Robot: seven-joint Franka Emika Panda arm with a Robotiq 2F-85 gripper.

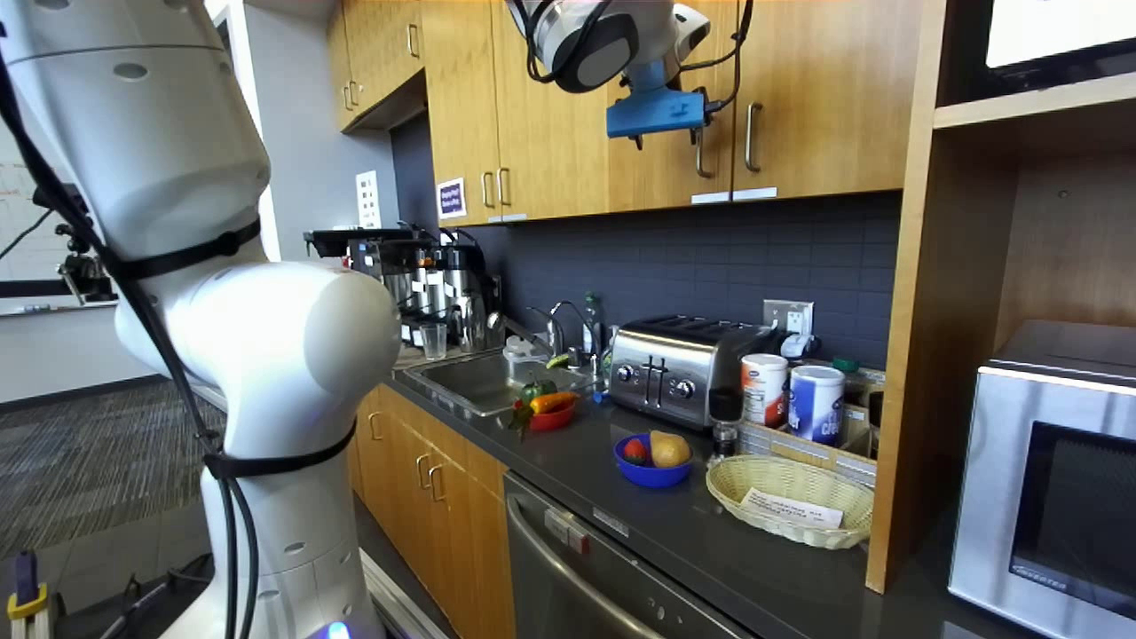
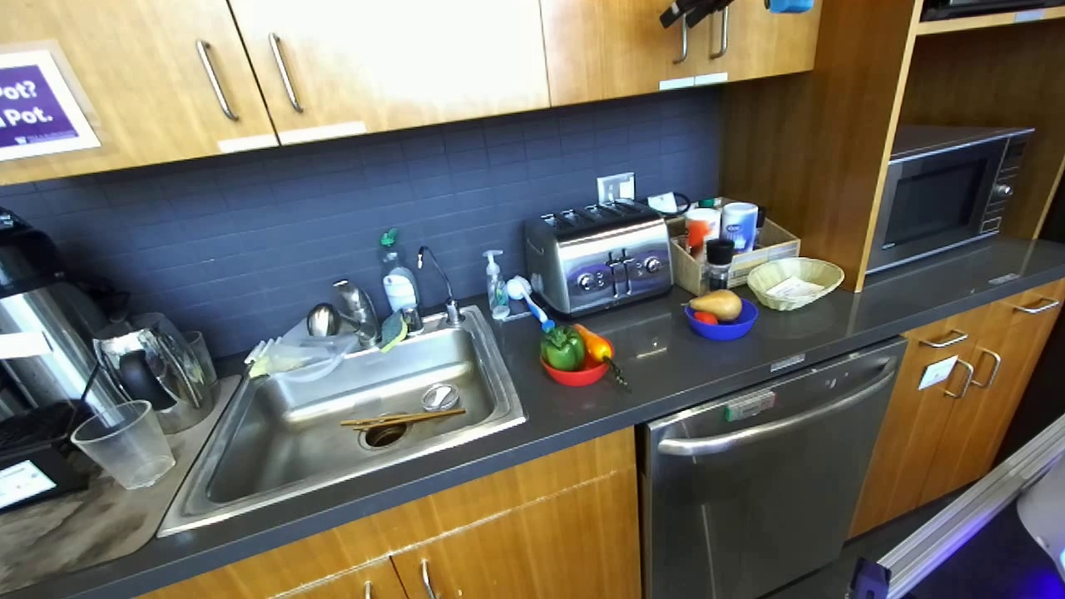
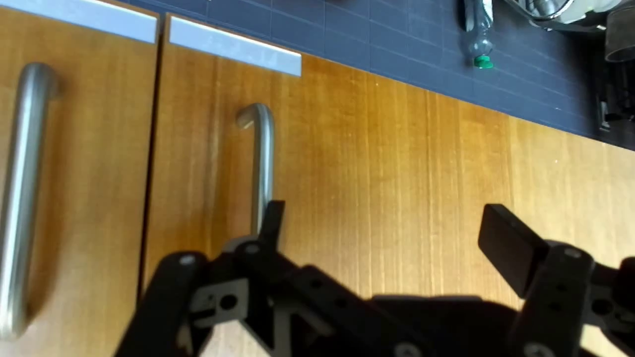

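Observation:
In the wrist view my gripper stands open before an upper cabinet door [image 3: 381, 166], with nothing held between its widely parted fingers. Its left finger overlaps the lower end of that door's metal handle [image 3: 265, 154]; whether they touch cannot be made out. A second handle [image 3: 27, 196] is on the neighbouring door at the left. Exterior view 1 has the arm's blue-cased wrist [image 1: 660, 112] high up in front of the upper cabinets. Dark finger parts [image 2: 689, 12] and a bit of the blue casing show at the top of exterior view 2. Both cabinet doors are closed.
Below, the counter bears a toaster [image 2: 609, 261], a red bowl of vegetables [image 2: 576, 375], a blue bowl with a pear [image 2: 724, 324] and a wicker basket [image 2: 834, 269]. A sink [image 2: 240, 469] is at the left, a microwave [image 2: 943, 200] at the right.

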